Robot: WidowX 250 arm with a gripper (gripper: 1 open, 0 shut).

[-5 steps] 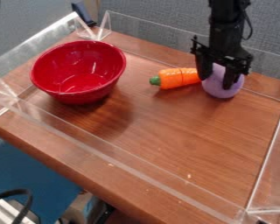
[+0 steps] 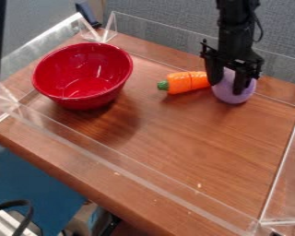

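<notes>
My black gripper [image 2: 230,66] reaches down at the back right of the table over a purple round object [image 2: 234,93], its fingers around the object's upper part; whether they grip it I cannot tell. An orange toy carrot [image 2: 187,81] with a green tip lies just left of it, partly behind the gripper. A red bowl [image 2: 82,57] sits at the left of the table.
Clear plastic walls edge the wooden table [image 2: 175,157], with a grey panel behind. The middle and front of the table are clear. A blue surface and cables show below the front left edge.
The gripper has shifted very slightly at the purple object; the carrot and bowl have not visibly moved.
</notes>
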